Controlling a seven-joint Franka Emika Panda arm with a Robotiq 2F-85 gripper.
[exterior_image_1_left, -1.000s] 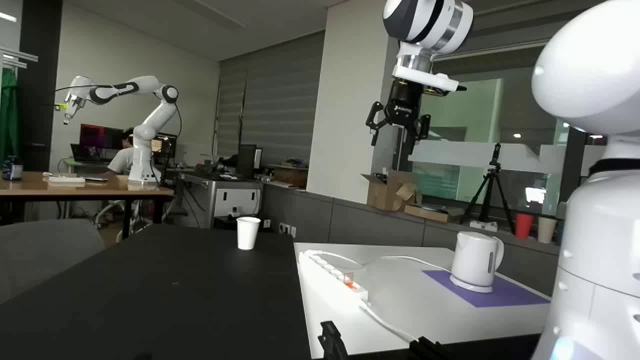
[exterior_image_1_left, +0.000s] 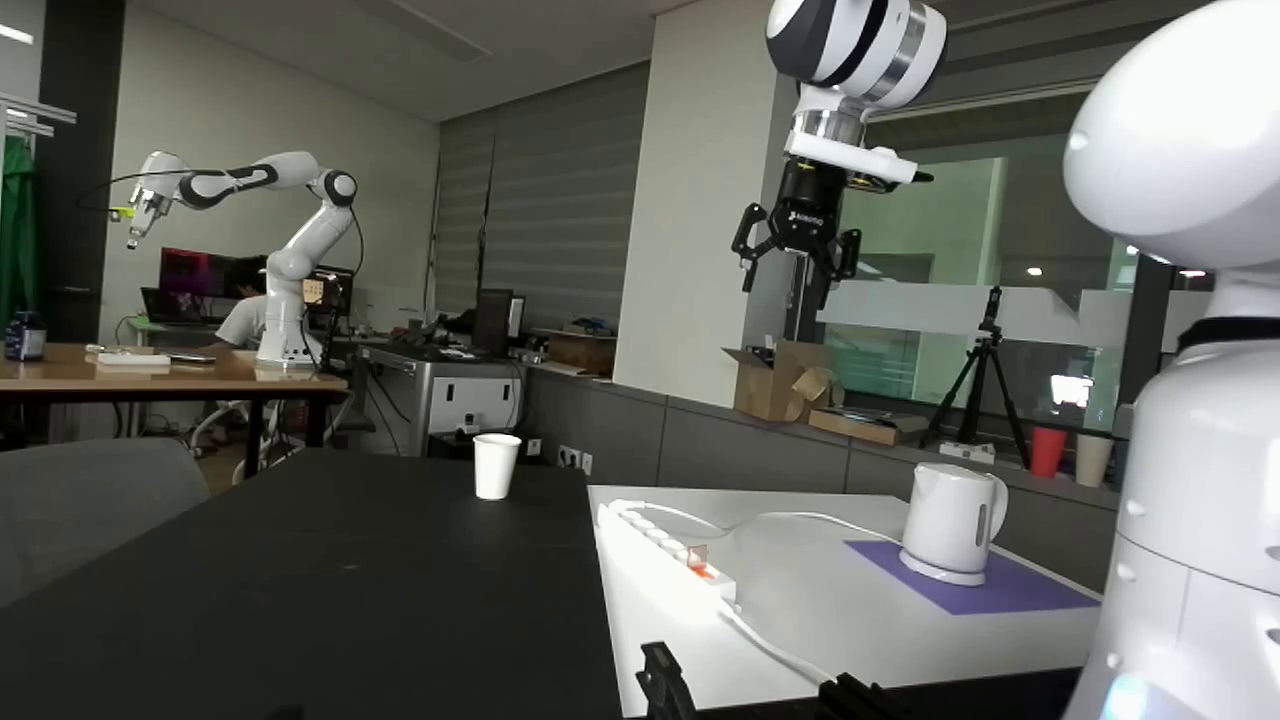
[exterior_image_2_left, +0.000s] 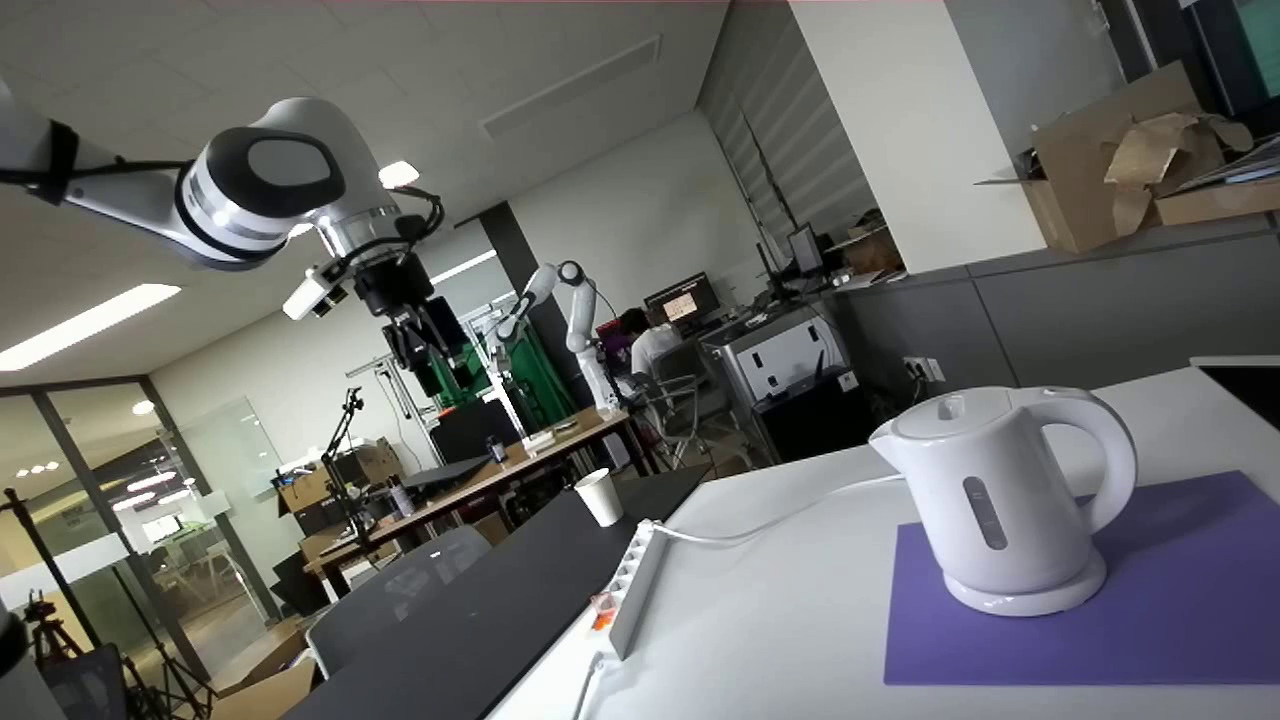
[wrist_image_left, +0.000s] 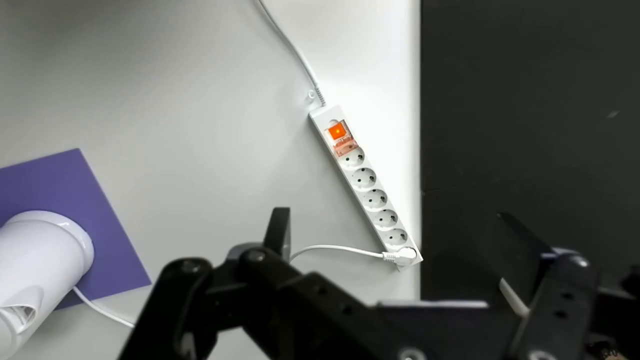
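Note:
High above the table hangs my gripper (exterior_image_1_left: 786, 278), open and empty, its fingers spread wide apart. A white electric kettle (exterior_image_2_left: 998, 498) stands upright on its base on a purple mat (exterior_image_2_left: 1080, 654). The white power strip (wrist_image_left: 373, 195) lies on the white tabletop close to the edge of the black one. Its orange switch (wrist_image_left: 337, 131) glows at one end, and a white plug (wrist_image_left: 405, 256) sits in the socket at the other end. On the black table a white paper cup (exterior_image_1_left: 494, 466) stands upright, apart from everything else.
A white cord (wrist_image_left: 336, 248) runs from the plug toward the kettle side. The black table (exterior_image_1_left: 312, 576) is bare apart from the cup. Cardboard boxes (exterior_image_1_left: 768, 382), a tripod and a red cup (exterior_image_1_left: 1047, 451) stand along the window ledge behind.

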